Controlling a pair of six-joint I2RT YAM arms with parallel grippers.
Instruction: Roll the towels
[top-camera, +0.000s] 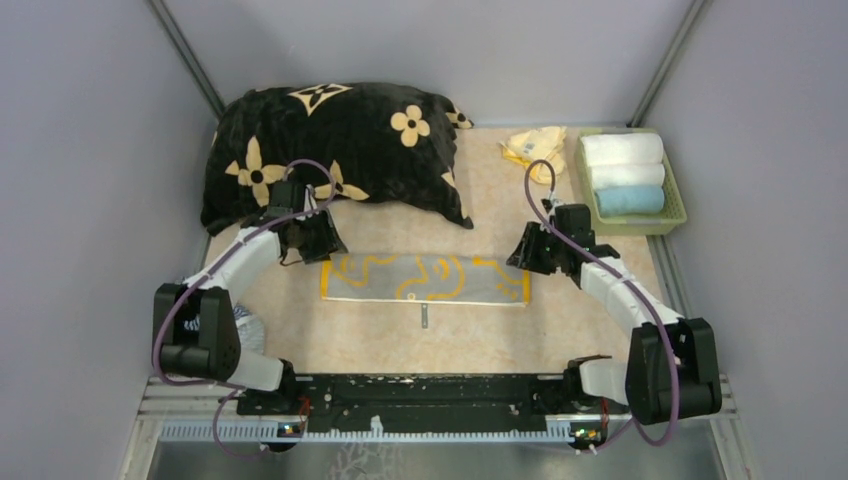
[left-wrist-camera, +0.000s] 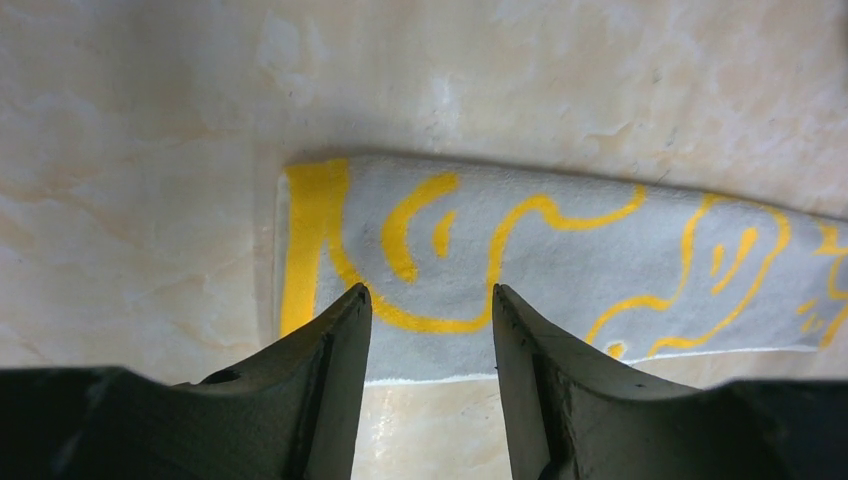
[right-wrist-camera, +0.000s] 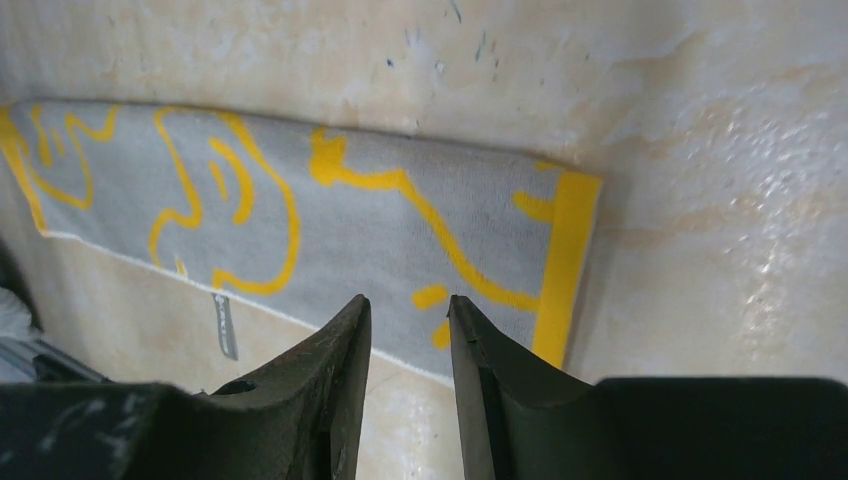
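A grey towel (top-camera: 380, 285) with yellow squiggles and yellow end bands lies flat in a long strip across the middle of the table. My left gripper is open above its left end, where the left wrist view shows the towel (left-wrist-camera: 580, 250) between and beyond the fingers. My right gripper stands open over the towel's right end, with the strip (right-wrist-camera: 360, 230) stretching away to the left in the right wrist view. Neither gripper has anything between its fingers.
A big black flowered pillow (top-camera: 330, 140) fills the back left. A green basket (top-camera: 672, 212) with rolled towels (top-camera: 620, 150) stands at the back right, beside a crumpled yellow cloth (top-camera: 535, 150). The table's front strip is clear apart from the towel's small grey tag and a crumpled white-and-blue cloth under my left arm.
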